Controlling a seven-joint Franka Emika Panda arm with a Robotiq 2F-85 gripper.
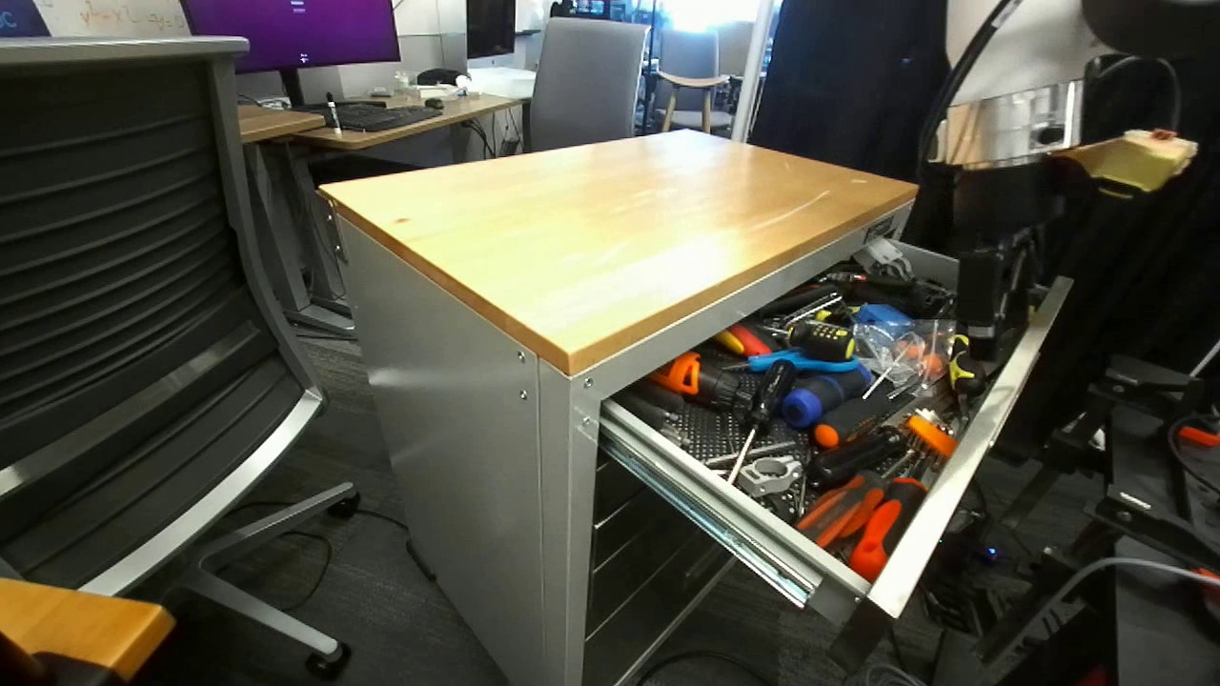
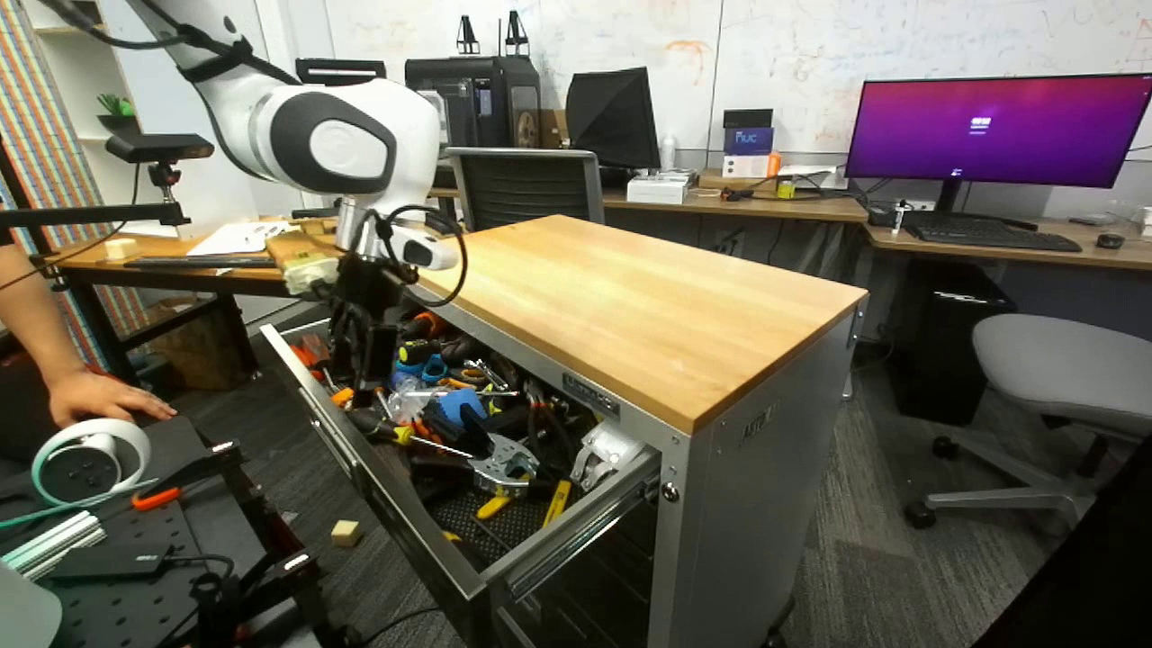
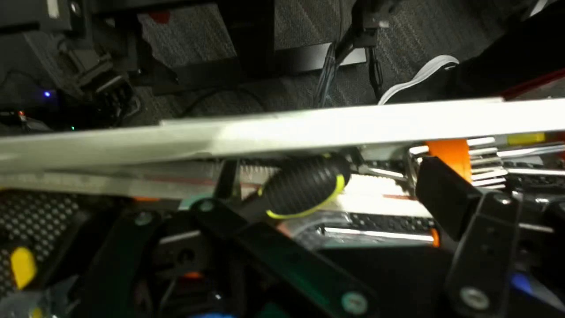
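My gripper points down into the open drawer, close to its front wall. The wrist view shows the fingers standing apart, with a black screwdriver-like handle edged in yellow-green lying in the gap between them. Whether either finger touches that handle cannot be told. In exterior view 2 the dark gripper hangs over the tools, and a yellow-collared screwdriver lies just beside its tips. Part of the handle is hidden by my fingers in the wrist view.
Around the gripper, the drawer is crowded with tools: an orange bit holder, a blue-handled tool, and a metal clamp. The cabinet's wooden top is clear. A person's hand rests at the left.
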